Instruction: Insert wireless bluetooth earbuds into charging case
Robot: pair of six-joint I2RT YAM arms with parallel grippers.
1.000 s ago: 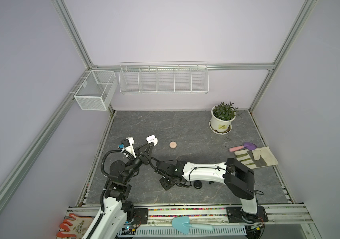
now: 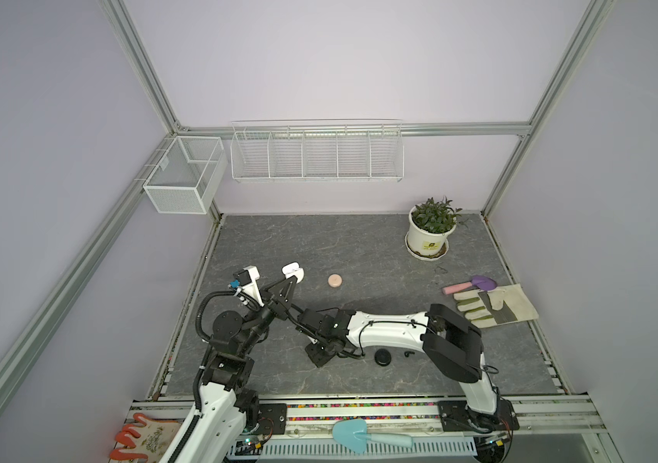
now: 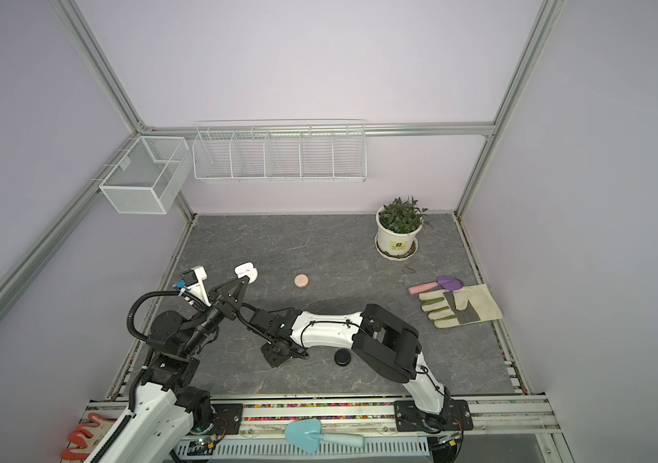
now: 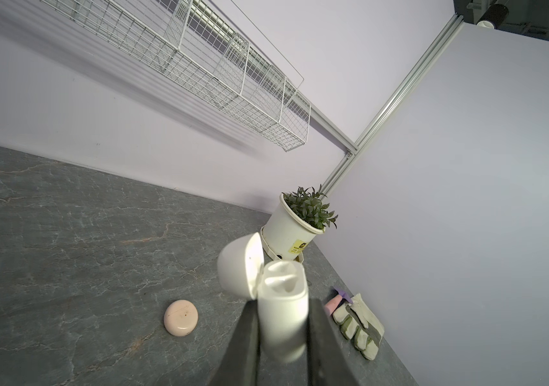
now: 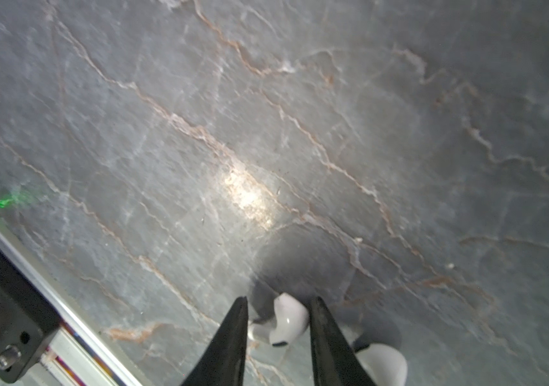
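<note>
The white charging case (image 4: 282, 308), lid tipped open, is held up by my left gripper, shut on it; it shows also above that gripper in the top left view (image 2: 292, 271). Low over the front-left tabletop, my right gripper is part open, its fingertips either side of a white earbud (image 5: 289, 319) in the right wrist view; whether they touch it I cannot tell. A second white piece (image 5: 380, 363), partly cut off, lies to its right.
A pink disc (image 2: 335, 281) lies mid-table, a black puck (image 2: 382, 357) near the front. A potted plant (image 2: 431, 231) stands back right, with a trowel (image 2: 483, 284) and gloves (image 2: 514, 305) at right. The back of the table is mostly clear.
My right arm has shifted slightly left over the front of the table. The left arm with the case is nearly still.
</note>
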